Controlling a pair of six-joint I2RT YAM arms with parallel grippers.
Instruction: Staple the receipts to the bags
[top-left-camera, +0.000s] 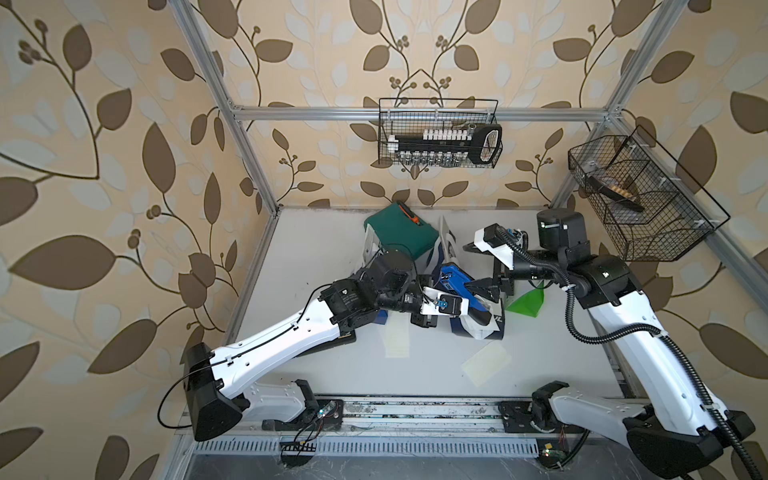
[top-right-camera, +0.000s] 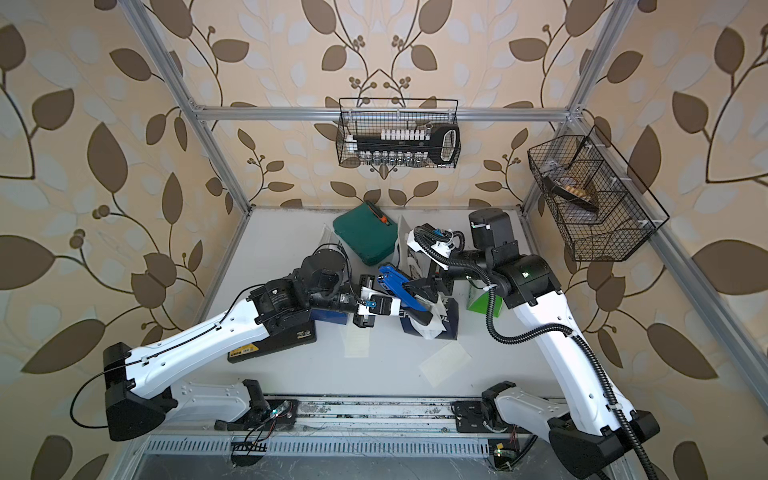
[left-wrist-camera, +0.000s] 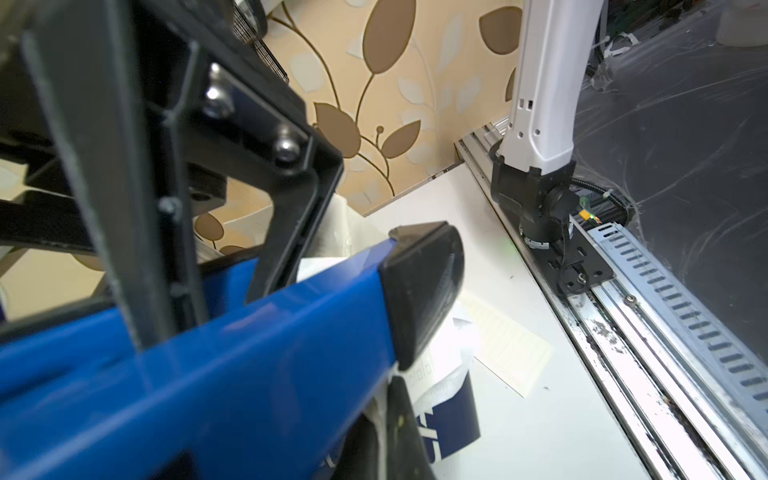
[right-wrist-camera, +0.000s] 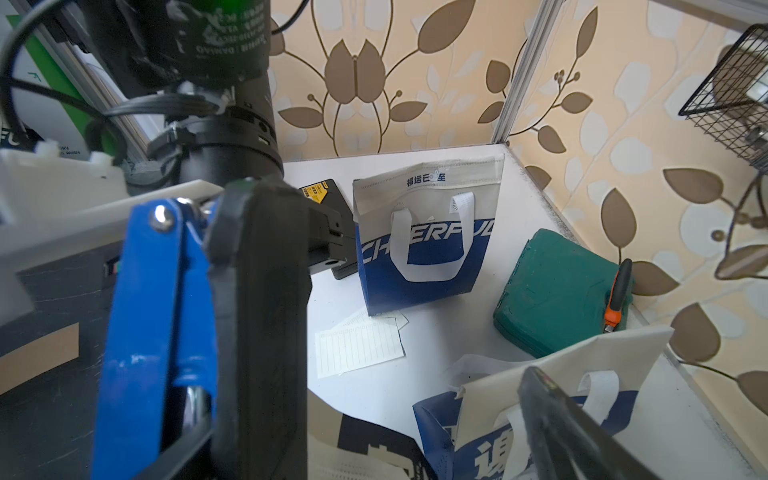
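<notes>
A blue stapler (top-right-camera: 404, 289) with a black end lies tilted between my two grippers, above a navy-and-white bag (left-wrist-camera: 452, 422). My left gripper is shut, close under the stapler, which fills much of the left wrist view. My right gripper stands open; the stapler shows outside its left finger (right-wrist-camera: 260, 336). What bears the stapler's weight is hidden. Creased white paper (left-wrist-camera: 448, 364) covers the bag's top. A second bag (right-wrist-camera: 424, 232) stands upright, handles showing, and a third bag (right-wrist-camera: 480, 420) is at the back middle. Receipts (right-wrist-camera: 360, 349) lie on the table.
A green case (right-wrist-camera: 552, 292) with an orange-and-black tool stands at the back. A black box (top-right-camera: 272, 342) lies at front left, a bright green item (top-left-camera: 526, 302) at right. Wire baskets (top-left-camera: 438, 136) hang above. The table's front strip is otherwise clear.
</notes>
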